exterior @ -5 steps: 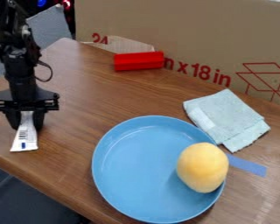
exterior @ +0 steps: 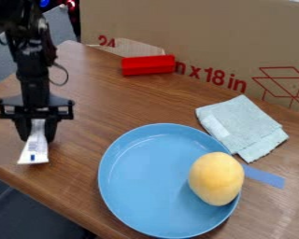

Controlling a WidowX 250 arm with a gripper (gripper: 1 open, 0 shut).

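Note:
My black gripper [exterior: 37, 122] is at the left edge of the table, shut on a white tube [exterior: 34, 150] with small dark print, which hangs downward from the fingers near the wooden tabletop [exterior: 115, 117]. To the right sits a blue plate [exterior: 146, 187], with a yellow round fruit-like object [exterior: 216, 177] on its right side.
A folded pale cloth [exterior: 241, 124] lies behind the plate, and a red block [exterior: 149, 65] sits at the back beside a cardboard wall [exterior: 215, 37]. Blue tape [exterior: 264, 175] is on the table at right. The middle-left of the table is clear.
My gripper and the white tube have moved slightly to the right. The plate and other objects are unchanged.

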